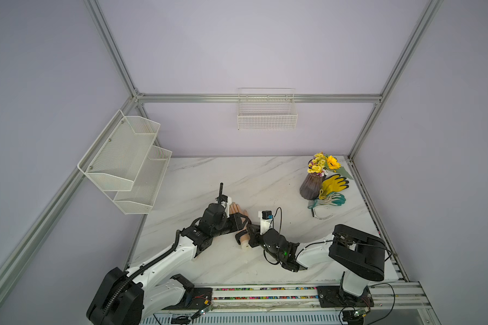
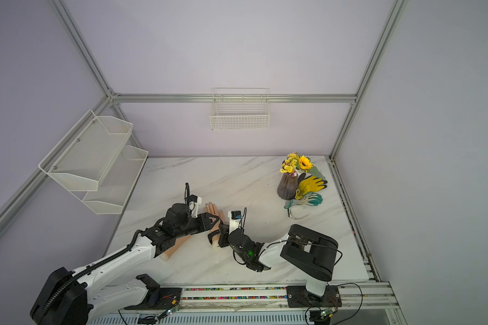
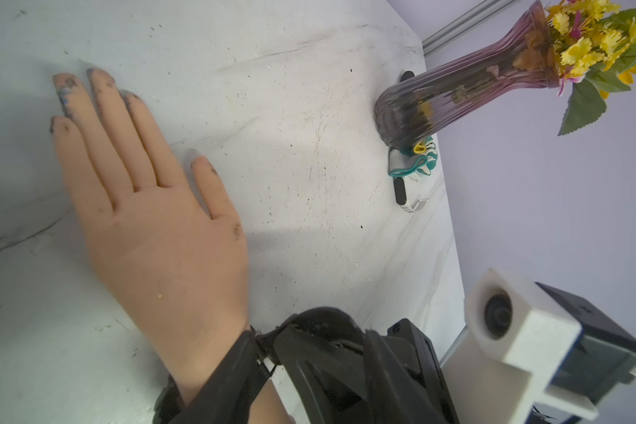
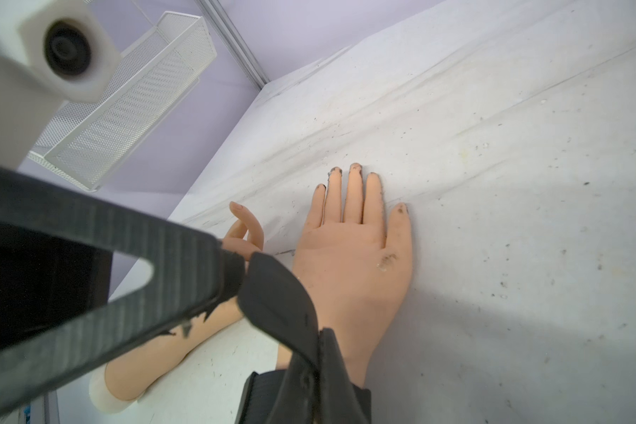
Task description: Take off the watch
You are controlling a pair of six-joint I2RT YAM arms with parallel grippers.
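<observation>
A flesh-coloured model hand (image 3: pixel 164 268) lies on the marble table, black watch (image 4: pixel 258 395) round its wrist. My left gripper (image 1: pixel 244 222) hangs just over the wrist; in its own wrist view the dark fingers stand apart, with black band or my other gripper behind them. My right gripper is at the watch, fingers together; whether anything thin is between them is hard to tell. The two grippers nearly touch and partly hide the watch.
A second model arm (image 4: pixel 148 360) lies to the left. Flower vase (image 1: pixel 311 187), yellow glove (image 1: pixel 333 184) and teal glove (image 1: pixel 328 200) stand or lie at back right. Mesh shelves (image 1: pixel 124 157) hang left. The table's back middle is clear.
</observation>
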